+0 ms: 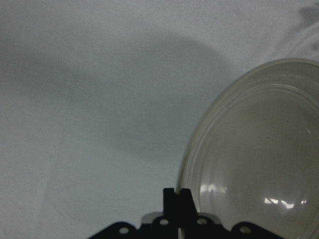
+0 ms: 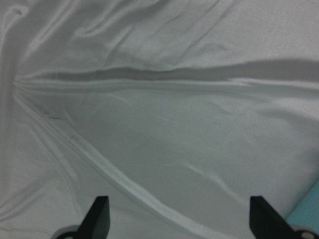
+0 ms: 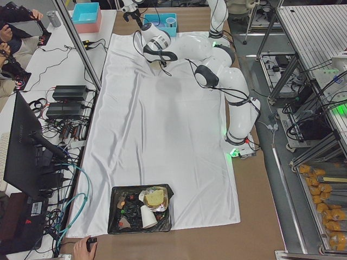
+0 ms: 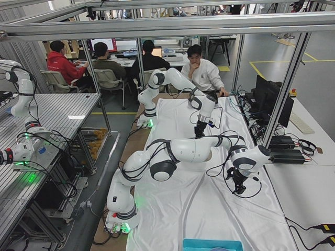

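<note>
My left gripper is shut on the rim of a pale, translucent bowl (image 1: 254, 159), seen in the left wrist view over white cloth (image 1: 89, 109). In the camera left view the left arm (image 3: 195, 46) reaches toward the far end, largely hiding the bowl. My right gripper is open above bare cloth, its fingers wide apart, a blue box (image 2: 306, 209) at the lower right of that view.
A black tray (image 3: 116, 222) with food and a white cup stands at one cloth end, the blue box (image 4: 212, 243) at the other. The cloth's middle is clear. Monitors and cables line one side.
</note>
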